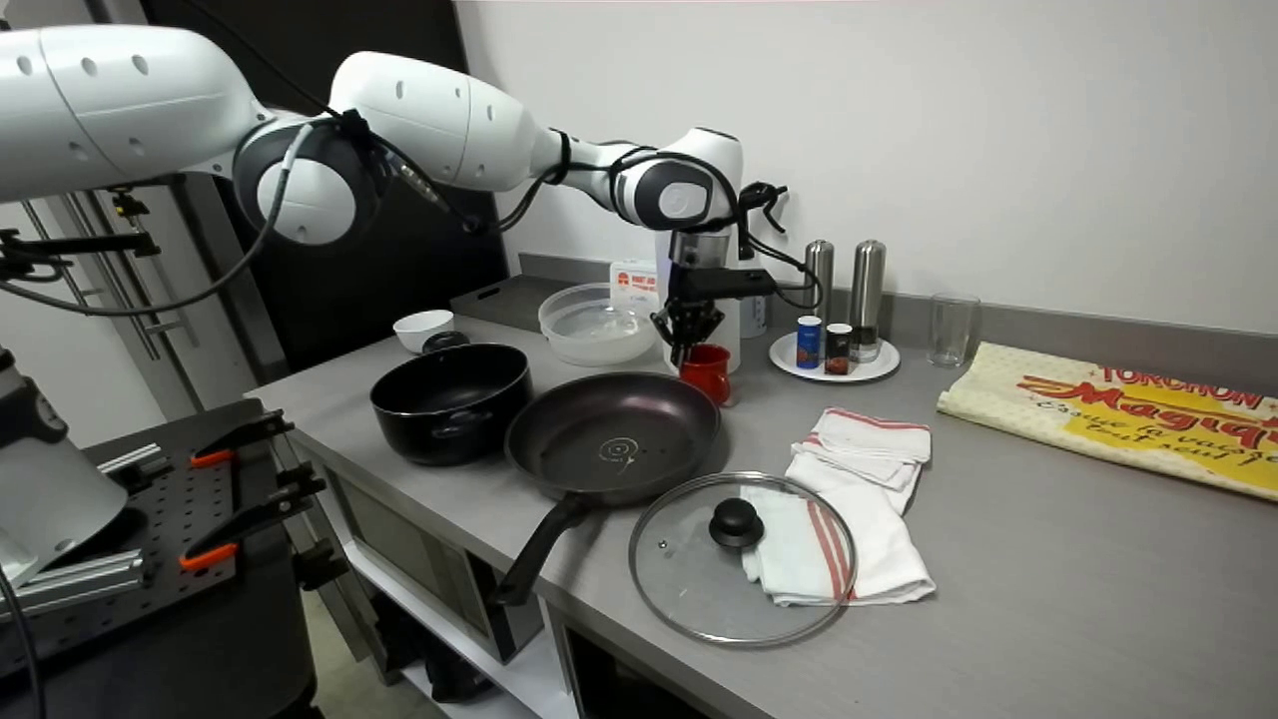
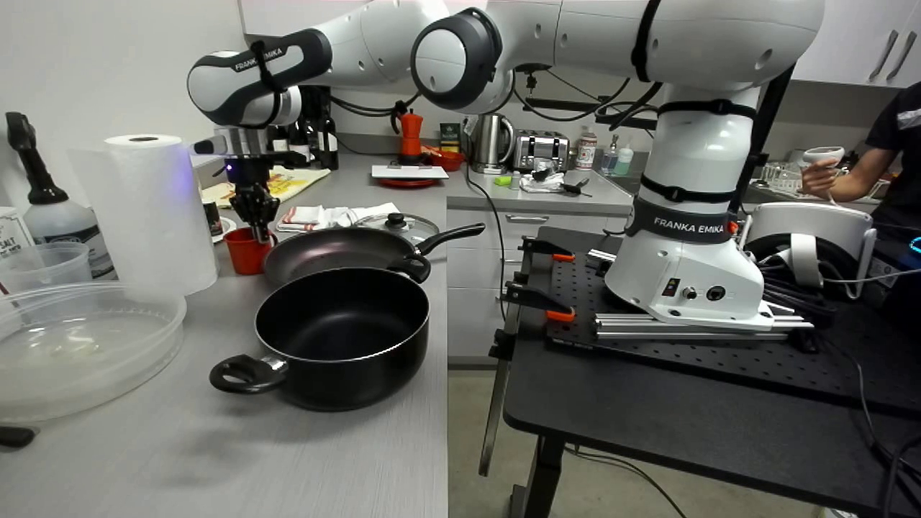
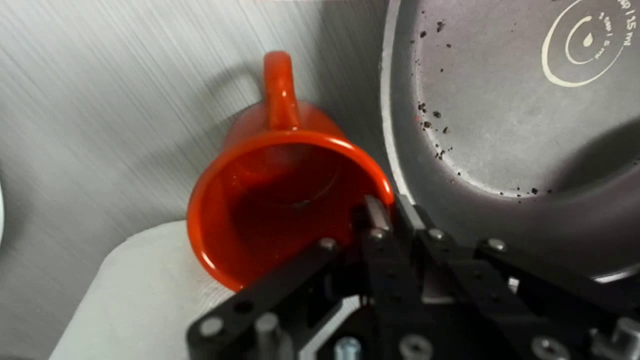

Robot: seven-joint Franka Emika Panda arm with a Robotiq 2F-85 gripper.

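A red mug (image 3: pixel 282 120) stands on the counter beside the frying pan (image 1: pixel 611 437), its handle pointing away from my gripper in the wrist view. My gripper is shut on the mug's rim, one finger inside the mug and the other outside, between the mug and the pan's edge. The inside of the mug looks empty, though its near part is hidden by the fingers. In exterior view 2 the mug (image 2: pixel 247 253) sits below the gripper (image 2: pixel 260 237), between the paper towel roll and the pan.
Close by stands a paper towel roll (image 2: pixel 155 216). A black pot (image 1: pixel 449 401) and a clear plastic bowl (image 1: pixel 595 326) lie to the left in exterior view 1. The glass lid (image 1: pixel 683 575) partly covers a white towel (image 1: pixel 887 545). Counter space at the front right is bare.
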